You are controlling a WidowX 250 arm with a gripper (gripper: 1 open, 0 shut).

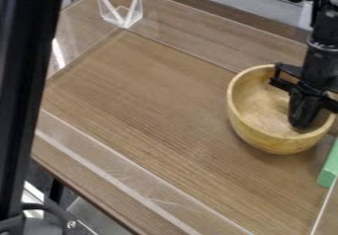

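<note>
A tan bowl [251,106] sits on the wooden table [145,101] at the right. My black gripper [301,109] reaches down from the upper right into the right part of the bowl, its tip low inside near the rim. The fingertips are dark and bunched, and whether anything is between them is hidden.
A green object [330,168] lies at the right edge below the bowl. A clear plastic piece [122,12] is at the back left. The middle and left of the table are clear, with a dark edge along the far left.
</note>
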